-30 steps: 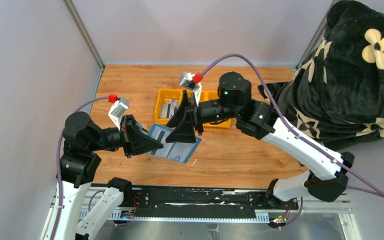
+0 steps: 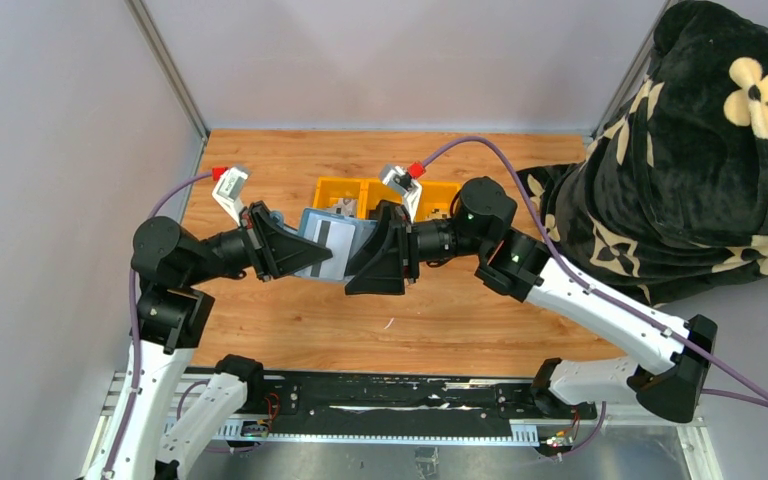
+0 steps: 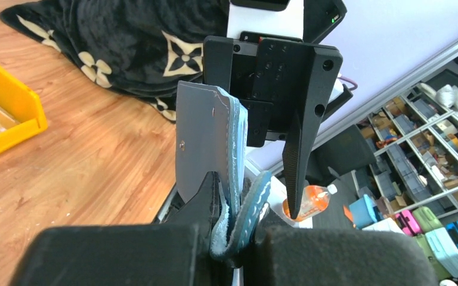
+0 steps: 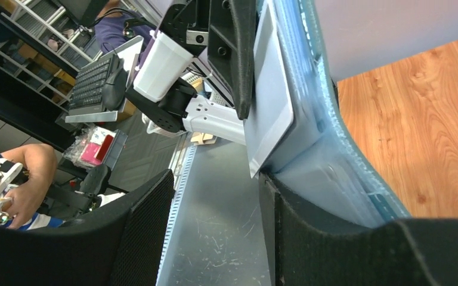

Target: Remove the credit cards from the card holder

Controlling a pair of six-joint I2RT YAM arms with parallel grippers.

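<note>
The light-blue card holder (image 2: 360,240) is held in the air above the table by my left gripper (image 2: 300,255), shut on its end; the holder's folded edge shows between the fingers in the left wrist view. A pale card (image 4: 268,89) lies in a clear sleeve on the holder's face in the right wrist view. My right gripper (image 2: 375,260) is at the holder's other side, open, with one finger close against the sleeve near the card's lower end; whether they touch is unclear.
Yellow bins (image 2: 350,188) stand behind the grippers on the wooden table (image 2: 260,330). A dark patterned cloth bundle (image 2: 700,180) fills the right side. The front of the table is mostly clear.
My right gripper has moved right since about a second ago. The holder has turned more level than a second ago, with the left gripper slightly raised.
</note>
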